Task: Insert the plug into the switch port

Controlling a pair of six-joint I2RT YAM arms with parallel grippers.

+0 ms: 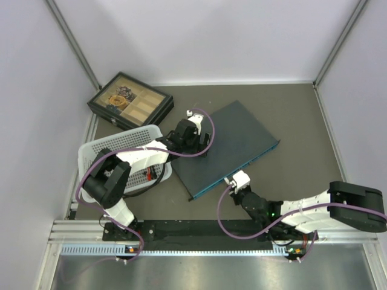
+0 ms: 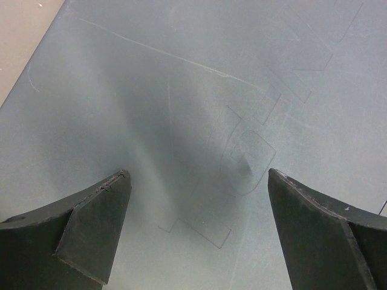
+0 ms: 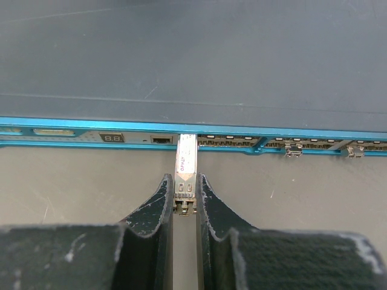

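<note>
The switch, a flat dark grey box (image 1: 227, 142) with a blue-edged front, lies angled on the table. In the right wrist view its port row (image 3: 228, 141) runs across the frame. My right gripper is shut on the near end of the plug (image 3: 186, 158), a slim silver module with a white label. The plug points straight at the switch front, its far end meeting the blue-edged face at the left end of the wide port row; how deep it sits cannot be told. Over the switch top, my left gripper stands open and empty.
Two small metal modules (image 3: 293, 150) (image 3: 355, 151) protrude from ports farther right. A white basket (image 1: 91, 148) stands left of the switch, with a compartment case (image 1: 145, 104) behind it. Bare table (image 1: 302, 139) lies to the right.
</note>
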